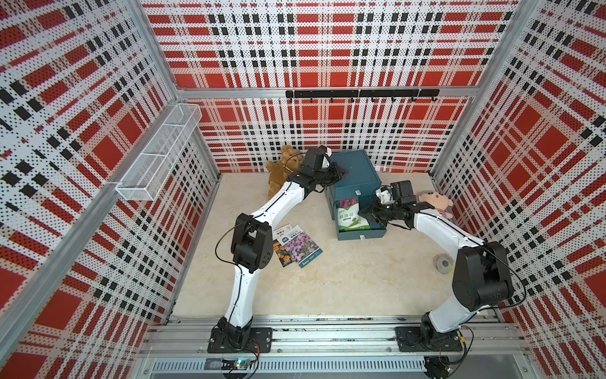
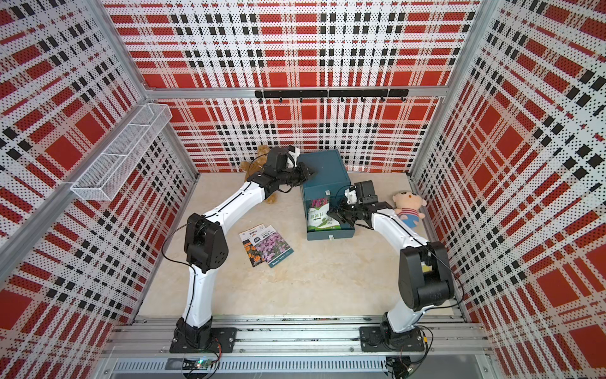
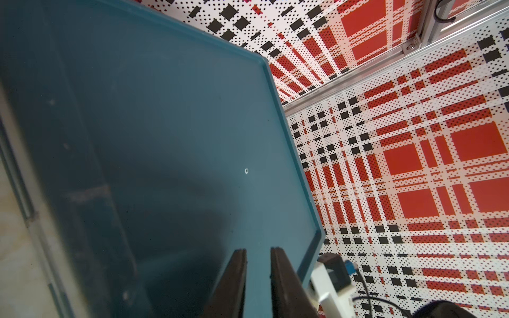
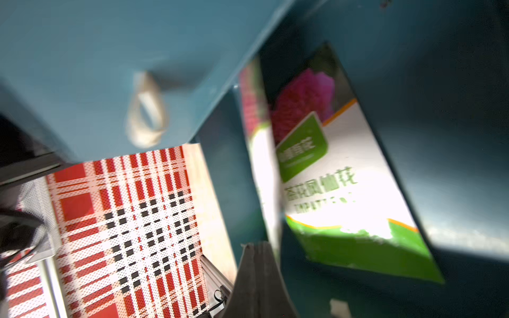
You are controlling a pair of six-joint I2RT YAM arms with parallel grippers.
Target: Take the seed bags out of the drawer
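Observation:
The blue-grey box (image 1: pixel 354 167) has its drawer (image 1: pixel 361 234) pulled out at the front, holding green-and-white seed bags (image 2: pixel 322 218) with pink flowers; in the right wrist view one bag (image 4: pixel 344 185) lies in the drawer beside a narrower upright one. Over the box top, my left gripper appears part open, with no object seen between its fingers. My right gripper is at the drawer's right part, shut, nothing seen between its fingers. Two seed packets (image 1: pixel 301 249) lie on the table left of the box.
A brown bear (image 1: pixel 277 170) sits left of the box, a pink doll (image 2: pixel 409 208) to the right. A roll (image 1: pixel 443 262) lies near the right arm. The front middle table is clear. A wire basket (image 1: pixel 151 158) hangs on the left wall.

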